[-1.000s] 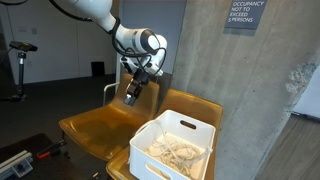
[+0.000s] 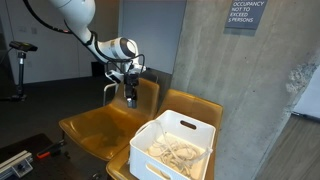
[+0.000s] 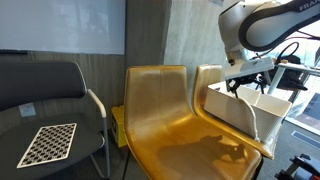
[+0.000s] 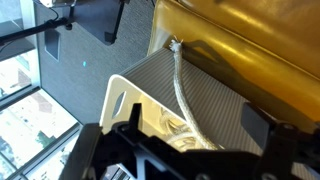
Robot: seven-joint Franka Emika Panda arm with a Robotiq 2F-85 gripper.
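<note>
A white bin (image 2: 158, 160) holds a tangle of pale rope (image 2: 180, 153). In the wrist view, one strand of the rope (image 4: 182, 95) runs out of the bin (image 4: 112, 92), its knotted-looking end beside the orange-brown chair (image 4: 240, 50). My gripper is open, its two dark fingers (image 4: 130, 140) wide apart with the strand visible between them in the picture; no contact shows. From the first outside view, my gripper (image 2: 131, 100) hangs above the chair seats, left of the bin. In the second, a pale strand (image 3: 250, 120) hangs below my gripper (image 3: 248, 90).
Orange-brown chairs (image 3: 190, 150) stand in a row beside the bin, their backs rising near the arm. A dark armchair (image 3: 35, 120) with a patterned square board (image 3: 50, 144) stands farther off. Behind is a concrete wall (image 2: 235, 75).
The arm has swung left in the first outside view, away from the bin, with the hand slightly lower. The bin and its rope look unchanged there.
</note>
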